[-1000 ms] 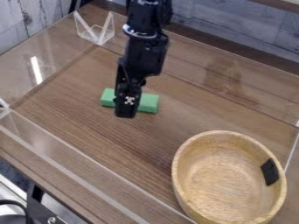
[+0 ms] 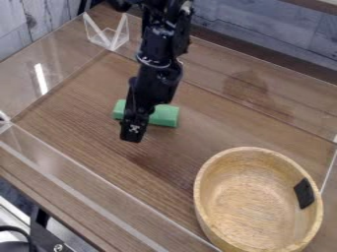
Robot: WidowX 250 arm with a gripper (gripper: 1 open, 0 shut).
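My black gripper [image 2: 136,122] reaches down from the top of the camera view, open, over the middle-left of the wooden table. A green block [image 2: 164,115] lies flat just behind and right of the lower fingers, partly hidden by them. Whether the fingers touch it or the table I cannot tell.
A large round tan bowl [image 2: 257,217] with a small black piece against its right inner wall fills the lower right of the wooden table. Clear plastic pieces stand at the upper left and left edge. The table's middle right and lower left are clear.
The gripper has moved slightly left and down over the green block, its lower fingertips now lower in view. The block and bowl have not visibly moved.
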